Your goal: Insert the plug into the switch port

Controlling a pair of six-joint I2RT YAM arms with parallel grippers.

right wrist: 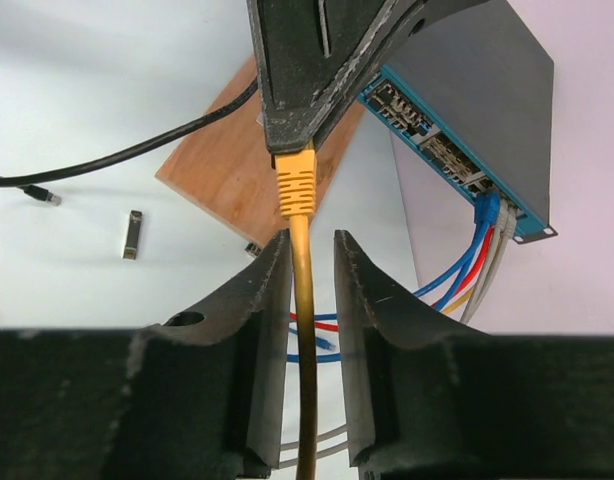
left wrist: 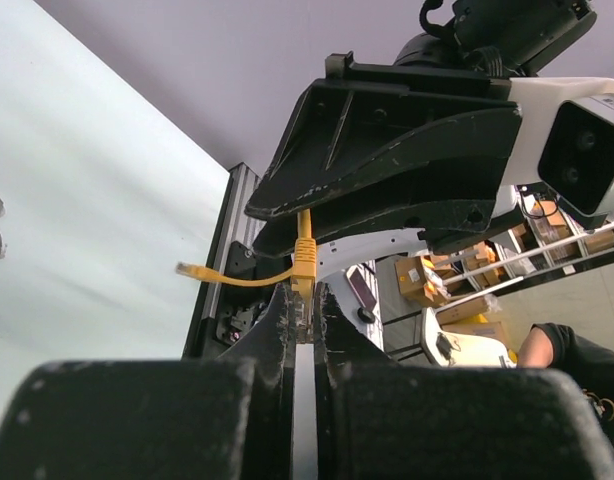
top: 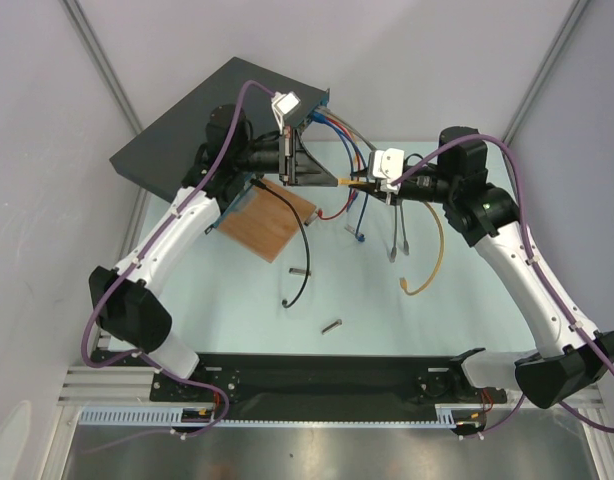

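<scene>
The yellow cable's plug (left wrist: 304,268) is pinched in the fingertips of my left gripper, boot pointing away from them. In the top view my left gripper (top: 333,181) sits in front of the dark switch (top: 222,125). My right gripper (top: 363,185) faces it closely, its fingers parted around the yellow cable (right wrist: 303,300), which runs nearer one finger (right wrist: 272,300) with a gap to the other. The switch's port face (right wrist: 432,140) shows in the right wrist view, clear of the plug. The cable's free end (top: 414,288) hangs lower right.
Blue, red and grey cables (top: 339,124) leave the switch's right end. A wooden board (top: 265,225) lies below it. A black cable (top: 304,250) and small metal pieces (top: 332,326) are on the pale table; its front right is clear.
</scene>
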